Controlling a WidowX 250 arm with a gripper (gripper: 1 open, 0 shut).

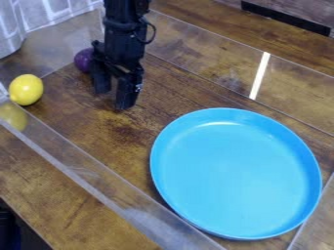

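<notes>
The black gripper (pixel 116 86) hangs low over the wooden table at the upper left, its fingers apart, with nothing seen between them. Just behind it, a purple eggplant (pixel 84 61) is partly hidden by the arm. To the gripper's left lies a yellow lemon-like object (pixel 25 90).
A large blue plate (pixel 235 174) fills the lower right. Clear walls or strips run along the left and right edges of the table (pixel 111 146). The wood between gripper and plate is bare, as is the back right.
</notes>
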